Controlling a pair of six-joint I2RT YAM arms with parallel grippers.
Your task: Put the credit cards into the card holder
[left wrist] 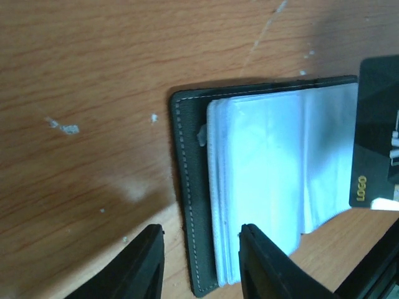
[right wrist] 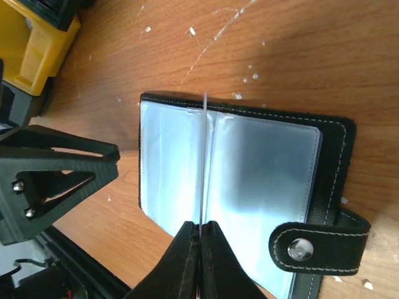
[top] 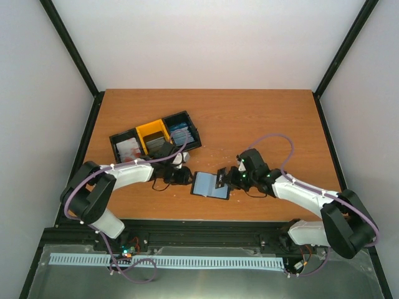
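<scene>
The card holder (top: 209, 185) lies open on the table between my two arms, its clear sleeves (right wrist: 262, 168) spread flat and its snap strap (right wrist: 321, 249) on the right. A black card with a gold logo stands on edge above the right part of the holder; the right wrist view sees it as a thin upright line. My right gripper is shut on this card's end. At the holder's left edge, my left gripper is partly open, with no card between its fingers, its tips over the cover's edge and sleeve.
Behind the left arm stands a black box with a yellow compartment (top: 149, 129) in its middle; cards (top: 181, 133) fill its right compartment and pale ones (top: 129, 149) its left. Small white flecks dot the table. The table's back and right areas are clear.
</scene>
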